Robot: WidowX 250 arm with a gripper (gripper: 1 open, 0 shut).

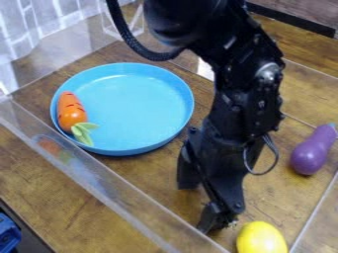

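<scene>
My black gripper [211, 193] reaches down onto the wooden surface, its fingers open and low, between the blue plate and a yellow lemon-like toy [262, 237] at the bottom edge. The blue plate [142, 99] lies at upper left with an orange carrot [73, 114] on its left side. A purple eggplant [311, 150] lies to the right of the gripper. The floor directly under the gripper is hidden by it.
A clear plastic wall [106, 198] runs diagonally along the lower left. A blue object [7, 237] shows at the bottom left corner. Bare wood [303, 89] lies at the upper right.
</scene>
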